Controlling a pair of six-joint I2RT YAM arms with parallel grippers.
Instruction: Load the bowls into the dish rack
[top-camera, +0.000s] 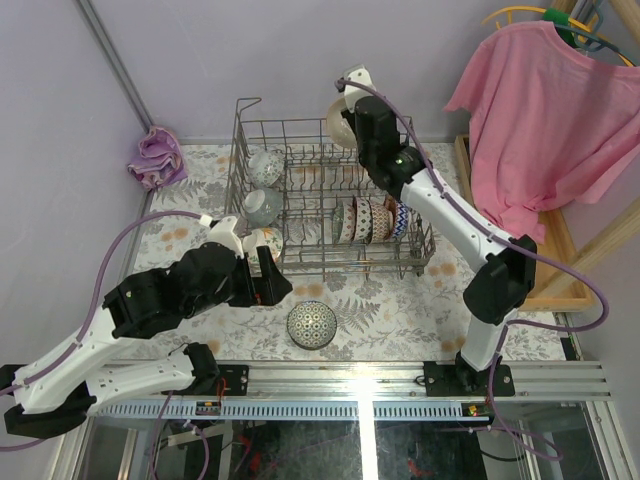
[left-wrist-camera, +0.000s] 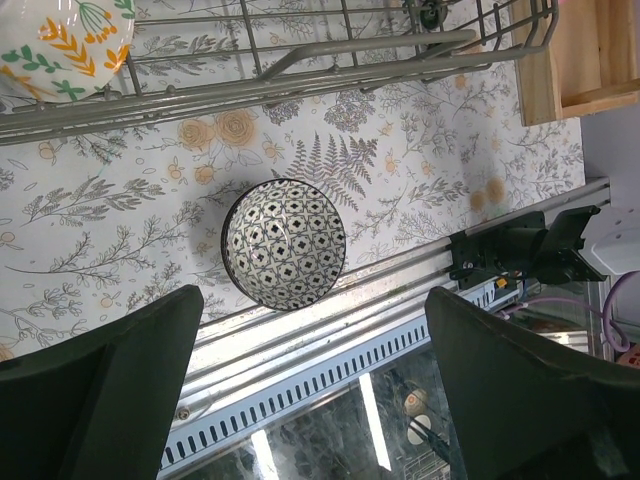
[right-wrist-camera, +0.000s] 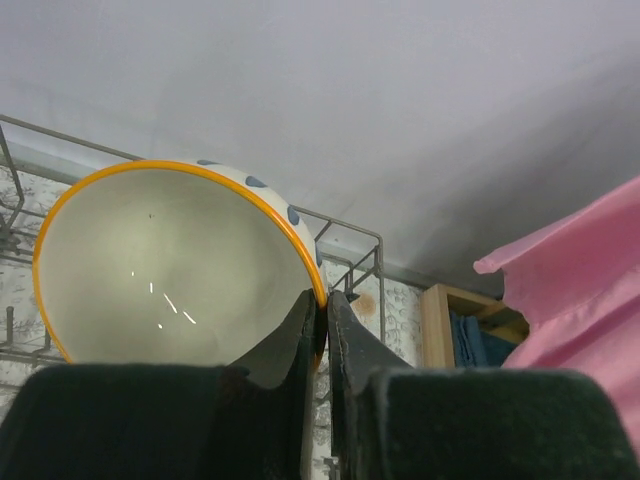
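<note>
A cream bowl with an orange rim (right-wrist-camera: 170, 265) is held tipped on its side by my right gripper, shut on its edge; from above, bowl (top-camera: 338, 130) and gripper sit over the back of the wire rack (top-camera: 285, 271). Bowls stand in the rack on the left (top-camera: 263, 205) and in a front-right row (top-camera: 365, 220). A patterned bowl (left-wrist-camera: 285, 243) lies on the counter in front of the rack. My open left gripper hangs above that counter area, empty.
A pink shirt (top-camera: 535, 120) hangs to the right over a wooden tray (top-camera: 570, 285). A purple cloth (top-camera: 155, 160) lies left of the rack. The front counter is otherwise clear.
</note>
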